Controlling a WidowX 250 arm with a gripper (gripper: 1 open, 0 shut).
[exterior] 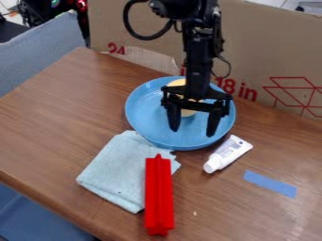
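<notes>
My black gripper [194, 120] hangs over a blue plate [147, 122] at the middle of the camera view, fingers spread open and pointing down. Behind it on the plate is a yellow object [176, 88], partly hidden by the gripper, so its shape is unclear. A folded light-blue cloth [113, 174] lies in front of the plate, with a red bar-shaped object [158, 198] beside it. A white tube [229, 152] lies right of the plate's front.
A cardboard wall [274, 66] closes off the back. A blue tape strip [269, 184] is at the right. The table's left part [56, 122] is clear; its edge borders a padded surface.
</notes>
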